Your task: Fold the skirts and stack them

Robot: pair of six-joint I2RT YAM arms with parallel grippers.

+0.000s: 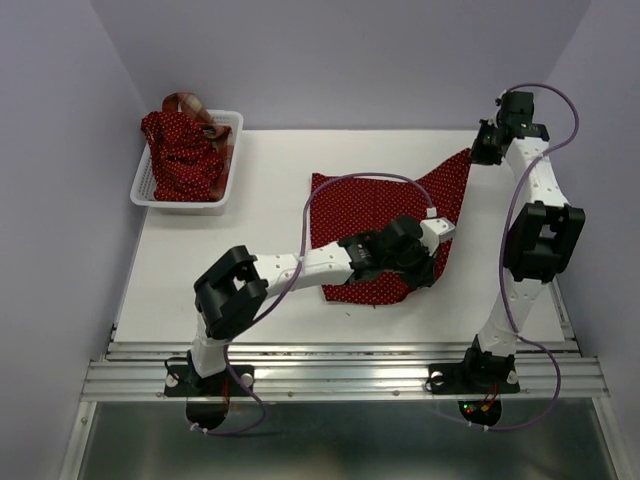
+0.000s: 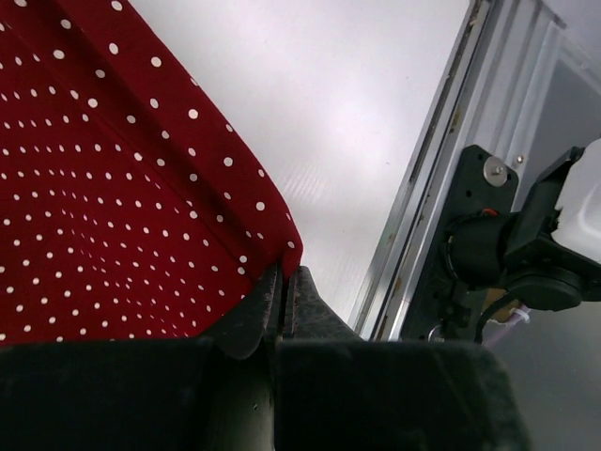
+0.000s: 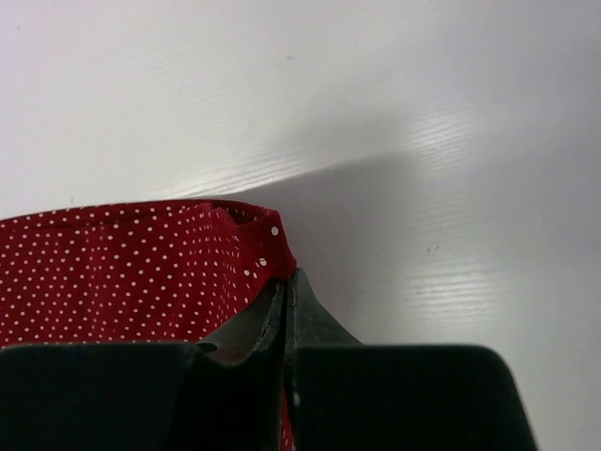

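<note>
A dark red skirt with white dots (image 1: 360, 208) is spread on the white table, its right side drawn out toward both grippers. My left gripper (image 1: 425, 278) is shut on the skirt's near right edge; in the left wrist view the cloth (image 2: 141, 178) bunches into its fingertips (image 2: 258, 305). At the far right corner my right gripper (image 1: 474, 155) is shut on the same skirt, and the right wrist view has that corner (image 3: 249, 244) pinched between its tips. The left forearm hides part of the skirt's near side.
A white basket (image 1: 236, 130) at the back left holds more dotted red cloth (image 1: 180, 160) and a brownish checked piece (image 1: 190, 104). Bare table (image 1: 200, 270) lies to the left and behind the skirt. A metal rail (image 1: 330, 368) runs along the front edge.
</note>
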